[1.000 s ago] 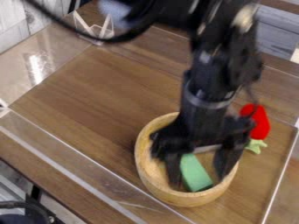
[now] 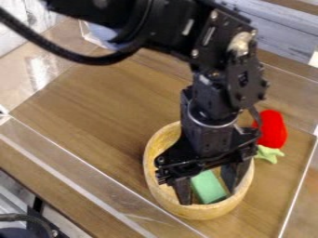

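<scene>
My black gripper (image 2: 206, 186) is down inside a round wooden bowl (image 2: 165, 195), open, its two fingers on either side of a green block (image 2: 209, 189) lying in the bowl. The arm above hides much of the bowl's back half. Just behind the bowl on the right lies a red object with a pale green top (image 2: 271, 130), like a toy vegetable.
The bowl stands on a wooden table (image 2: 87, 112) with clear plastic edging along the front and sides. The left and middle of the table are clear. A clear plastic object (image 2: 102, 35) is partly hidden behind the arm at the back.
The gripper has shifted slightly within the bowl around the green block. Compared with a second ago, the arm's upper part stands a little differently and is less blurred.
</scene>
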